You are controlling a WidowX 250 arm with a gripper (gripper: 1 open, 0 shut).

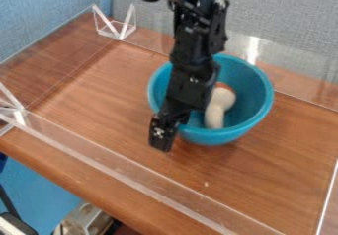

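A teal bowl (248, 121) stands on the wooden table, with a pale, mushroom-like object with an orange-brown part (218, 108) inside it. The black arm reaches down over the bowl's left side, and the gripper (164, 135) is low at the bowl's left front wall, partly outside it. The gripper is open; whether it touches the wall I cannot tell.
The wooden table (93, 101) is clear to the left of the bowl. Clear panels with white corner brackets (117, 24) edge the area. A blue surface shows beyond the table's lower-left edge.
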